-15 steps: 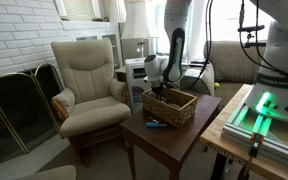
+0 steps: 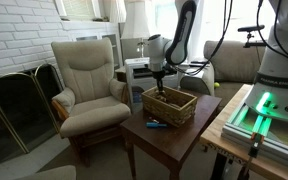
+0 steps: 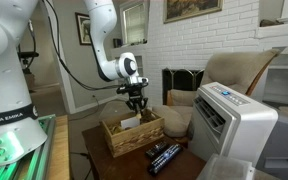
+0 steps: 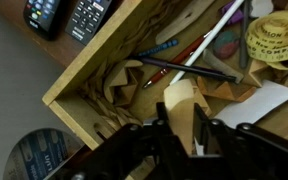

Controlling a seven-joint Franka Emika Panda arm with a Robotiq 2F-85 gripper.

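Observation:
My gripper (image 3: 136,103) points down over the wicker basket (image 2: 170,107), which stands on a dark wooden table. In the wrist view, its fingers are shut on a smooth tan object (image 4: 181,103), whose lower end is hidden by the dark fingers. Inside the basket lie several pens, among them a white pen (image 4: 187,71), a red pen (image 4: 168,72) and a black pen (image 4: 204,73). A yellow measuring tape (image 4: 275,36) rests near the far corner, with crinkled brown paper around the contents. The tan object is too small to make out in the exterior views.
Two dark remotes (image 3: 164,157) lie on the table just outside the basket. A round tin-like item (image 4: 39,155) shows beyond another basket side. A beige armchair (image 2: 88,82) and a white printer-like machine (image 3: 224,115) stand nearby.
My gripper has risen slightly above the basket over the last second. The basket and the things beside it have stayed in place.

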